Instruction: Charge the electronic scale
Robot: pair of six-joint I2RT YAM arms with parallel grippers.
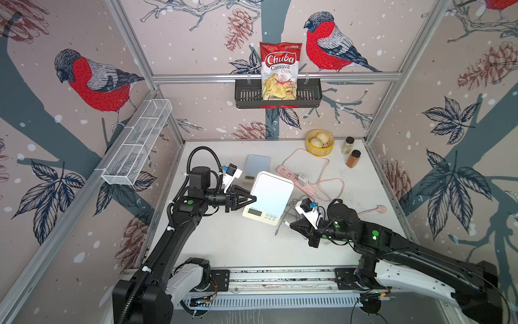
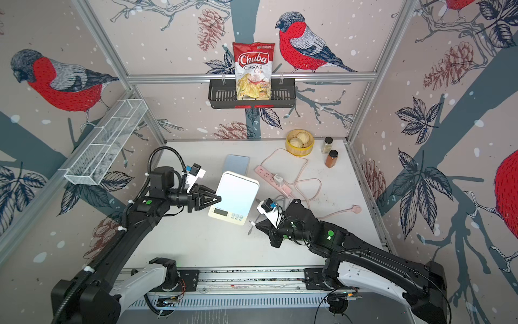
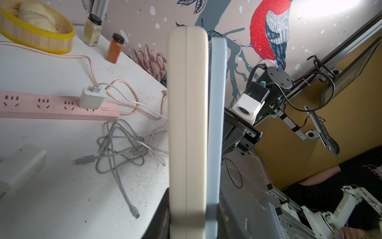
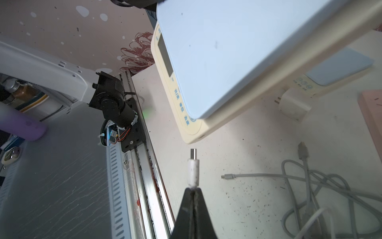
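Observation:
A cream electronic scale point(image 1: 272, 194) with a pale blue top is held tilted above the table, my left gripper point(image 1: 253, 200) shut on its left side. In the right wrist view, my right gripper is shut on a white cable plug point(image 4: 193, 172), whose metal tip points out beyond the fingers. That tip sits just short of the scale's near lower corner, apart from it in this view. No charging port can be made out clearly. A pink power strip point(image 3: 51, 105) carries a plugged-in white charger point(image 3: 92, 98) with a white cable.
A second scale point(image 1: 258, 163) lies behind the held one. A loose white adapter point(image 4: 294, 104) and a tangled grey cable point(image 4: 310, 171) lie on the table. The bamboo steamer point(image 1: 319, 142) and two spice jars stand back right. The front left table is clear.

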